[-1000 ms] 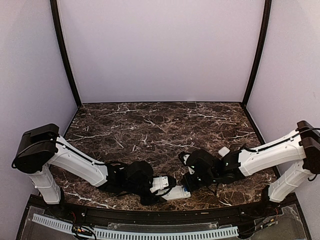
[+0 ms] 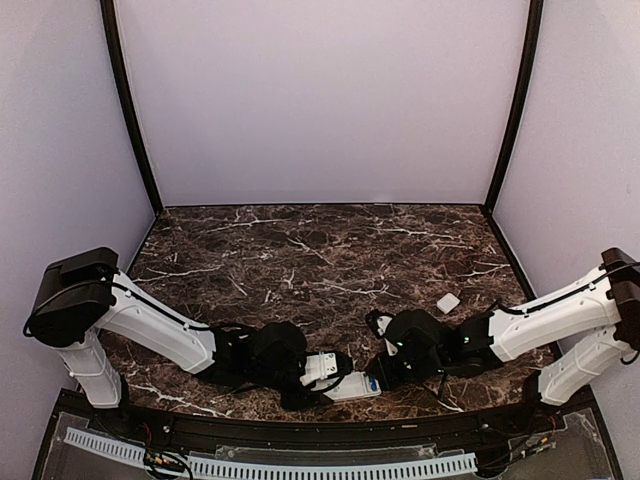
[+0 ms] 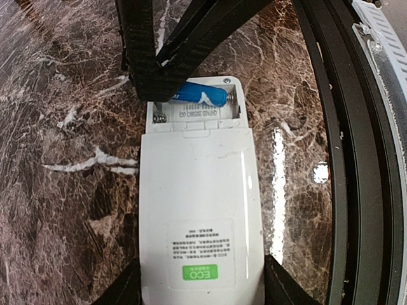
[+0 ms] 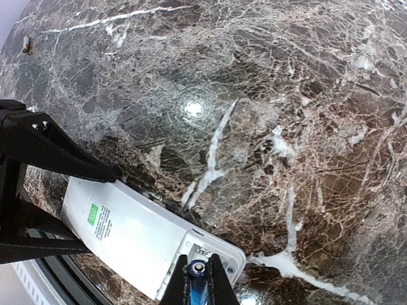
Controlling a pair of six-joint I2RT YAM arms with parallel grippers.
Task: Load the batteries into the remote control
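Note:
The white remote (image 3: 200,190) has its battery compartment (image 3: 197,114) open at the far end; my left gripper (image 2: 328,385) is shut on the remote's body. A blue battery (image 3: 200,93) lies at an angle over the compartment, one end by a spring. My right gripper is at that battery, its fingers either side of it, part open; whether it grips the battery I cannot tell. In the right wrist view the battery stands end-on between those fingertips.
A small white square object (image 2: 448,302) lies on the marble table (image 2: 300,250) at the middle right. The back of the table is clear. The front edge runs close beside the remote.
Over the last second the right arm has shifted slightly right and down toward the front. The left arm and remote look unchanged.

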